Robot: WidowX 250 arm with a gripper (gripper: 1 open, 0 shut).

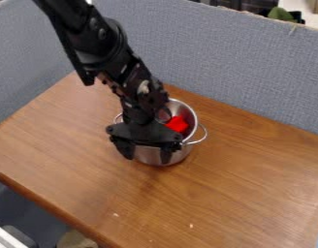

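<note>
A steel pot (pixel 174 155) with wire handles stands near the middle of the wooden table. A red object (pixel 178 124) lies inside it, mostly hidden behind the black gripper (pixel 147 147). The gripper is over the pot, its open fingers low across the near part of the rim; what is between them is hidden by the gripper's body.
The wooden table (pixel 252 184) is clear to the right and at the near left. A grey padded wall (pixel 213 58) runs along the back and left. The table's left edge drops off to a dark floor.
</note>
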